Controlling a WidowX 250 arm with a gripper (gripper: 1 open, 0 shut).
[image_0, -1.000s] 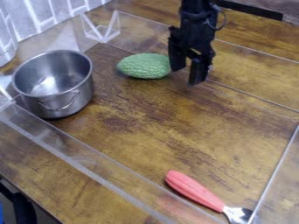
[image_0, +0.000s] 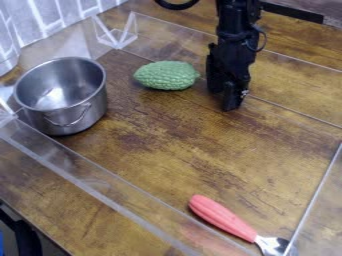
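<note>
My black gripper (image_0: 229, 90) reaches down from the top centre to the wooden table, just right of a green bumpy vegetable-like object (image_0: 166, 75). Whether its fingers are open or shut is hard to tell; the dark fingers overlap each other. A steel pot (image_0: 60, 95) stands at the left, and a utensil with a red handle (image_0: 222, 215) lies at the front right.
Clear plastic barrier walls (image_0: 107, 185) run around the work area on the left, back and right. The middle and right of the wooden table (image_0: 201, 150) are otherwise bare.
My gripper has moved down toward the table, beside the green object. The pot, green object and red-handled utensil have not visibly moved.
</note>
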